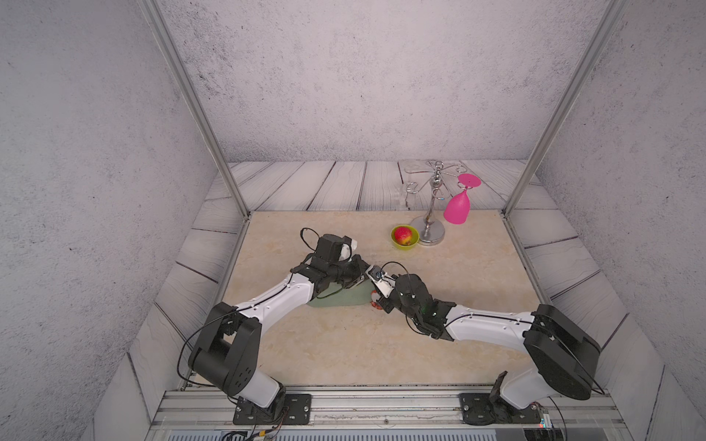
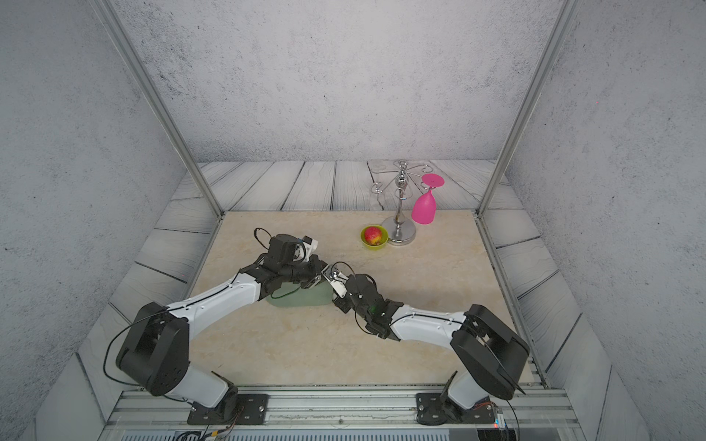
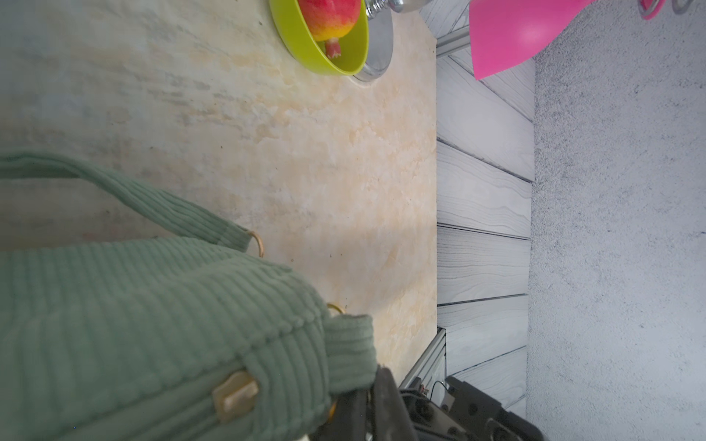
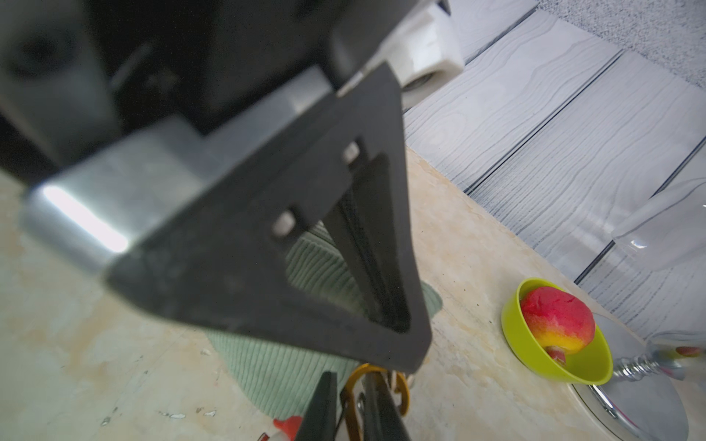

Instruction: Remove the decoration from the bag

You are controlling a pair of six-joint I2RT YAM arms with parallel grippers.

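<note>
The sage-green corduroy bag (image 3: 132, 316) lies mid-table, mostly under the arms. My left gripper (image 1: 362, 270) is above its right end; its fingers are barely visible in the left wrist view. My right gripper is shut on a gold clasp (image 4: 403, 393), which is pinched between its dark fingertips beside the bag. A small red decoration (image 4: 288, 427) hangs just below the clasp, partly out of frame.
A lime bowl (image 1: 404, 244) holding a red fruit stands at the back right, beside a chrome stand (image 1: 430, 231) with a pink goblet (image 1: 456, 209). The table's front is clear.
</note>
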